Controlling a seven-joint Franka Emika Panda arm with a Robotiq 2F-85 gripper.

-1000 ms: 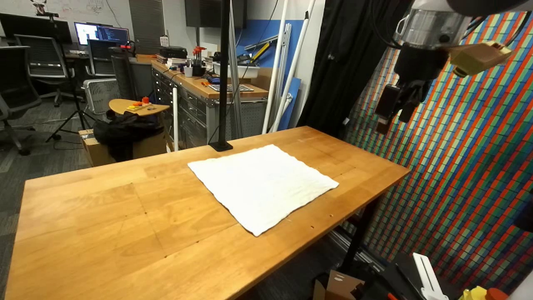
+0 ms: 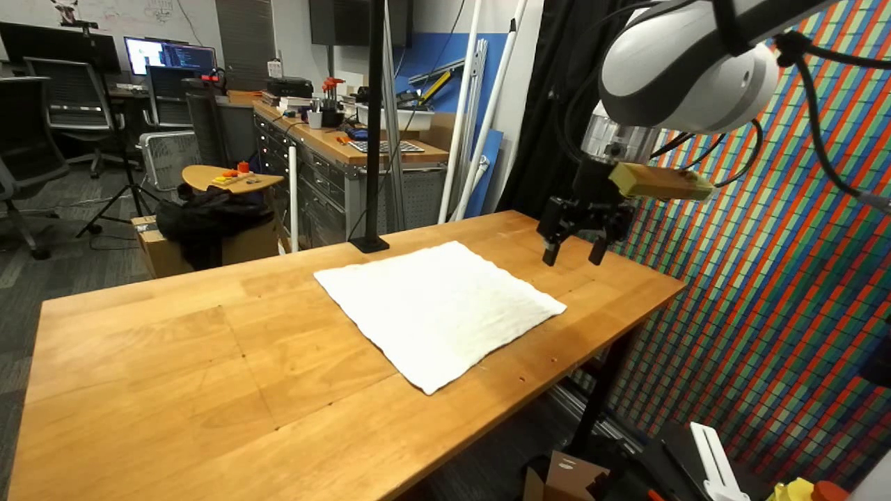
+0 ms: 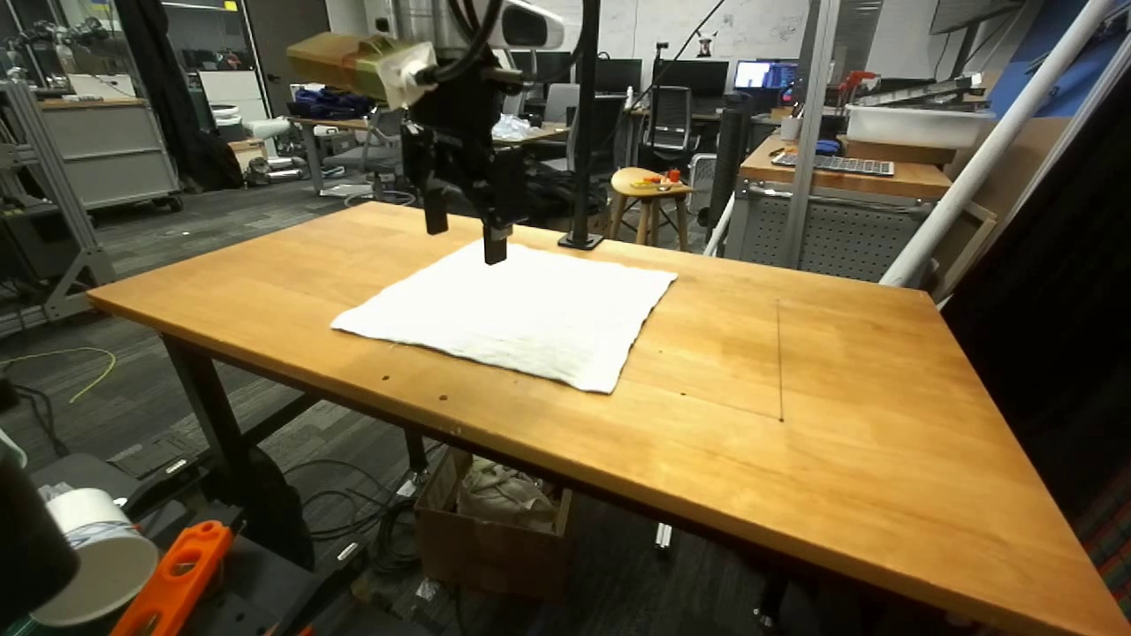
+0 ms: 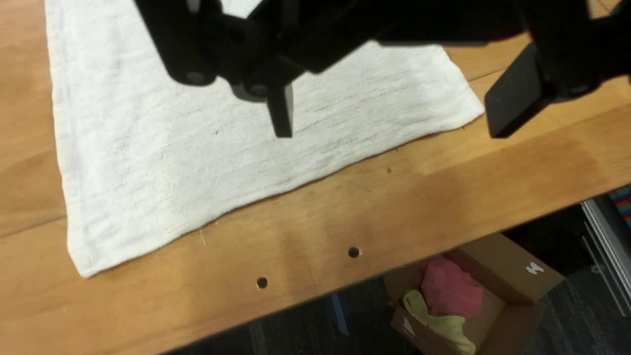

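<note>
A white cloth (image 2: 438, 313) lies spread flat on the wooden table, its edges slightly wavy. In exterior view 2 the same cloth (image 3: 519, 313) shows no folds. My gripper (image 2: 573, 254) hangs above the table's right end in exterior view 1, apart from the cloth. Its two fingers are wide apart and hold nothing; in exterior view 2 the gripper (image 3: 464, 242) points down. From the wrist view, the gripper looks down past one cloth corner, with one finger over the cloth (image 4: 177, 154) and the other over bare wood.
A black post (image 2: 376, 125) stands at the table's back edge behind the cloth. Bare wood (image 2: 167, 367) stretches over the table's left half in exterior view 1. Below the front edge, an open cardboard box (image 4: 514, 272) holds pink and yellow-green cloths.
My gripper has come down and leftward in exterior view 1, closer to the cloth, and has turned so that both fingers show apart. The cloth has not moved.
</note>
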